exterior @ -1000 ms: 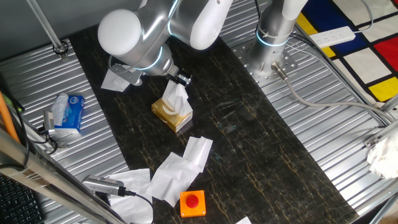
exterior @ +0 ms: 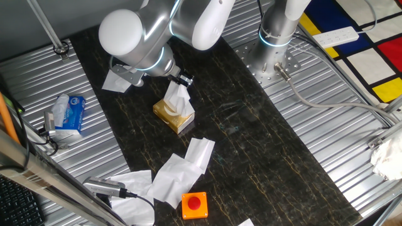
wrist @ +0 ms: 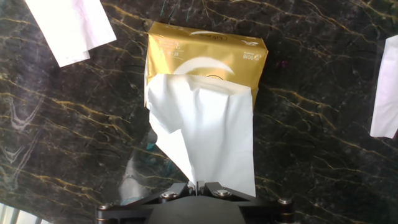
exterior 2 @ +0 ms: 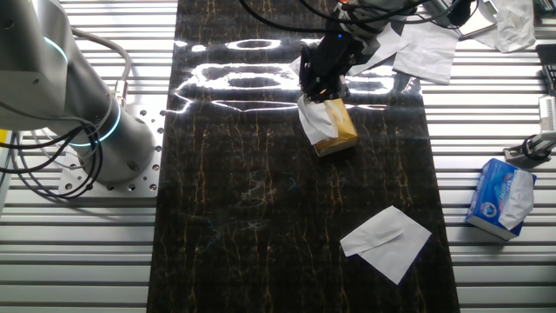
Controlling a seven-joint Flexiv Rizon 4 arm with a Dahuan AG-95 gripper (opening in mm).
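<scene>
A gold tissue pack lies on the dark marbled table, and a white tissue rises out of its top opening. Just above the pack, my gripper is at the upper end of that tissue. In the wrist view, the fingertips of the gripper are together, and the tissue runs from the pack up to them, its left fold drawn in at the tips. The fingers look shut on its edge. Exterior view 2 shows the tissue still partly inside the pack.
Loose white tissues lie on the table's near part, beside an orange box with a red button. One more sheet lies behind the gripper. A blue tissue pack sits off the table's left side. The table's right half is mostly clear.
</scene>
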